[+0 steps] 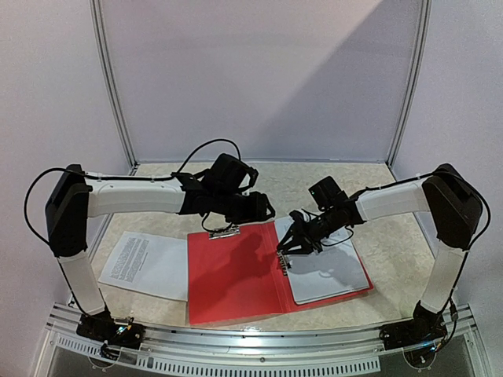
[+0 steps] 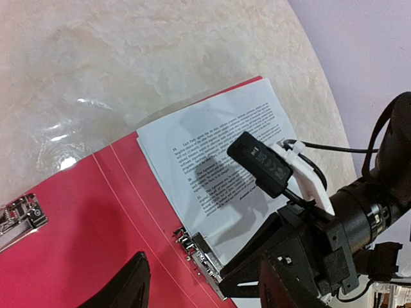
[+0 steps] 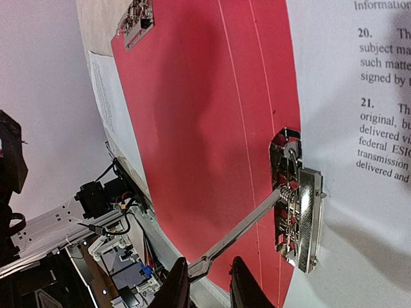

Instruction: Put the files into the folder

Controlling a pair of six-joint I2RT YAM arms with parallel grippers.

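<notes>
The red folder (image 1: 228, 283) lies open, printed sheets (image 1: 330, 275) on its right half and a metal clip along them by the spine, its lever sticking out in the right wrist view. My right gripper (image 1: 284, 250) is low at that clip, its fingertips beside the lever's end; it looks part open. My left gripper hangs higher, over the folder's upper middle, fingers apart with nothing seen between them. Another stack of paper (image 1: 141, 265) lies left of the folder.
A second metal clip (image 1: 224, 232) sits at the top of the folder's left half. Bare table (image 1: 401, 259) shows right of and behind the folder. Walls close in the sides and back.
</notes>
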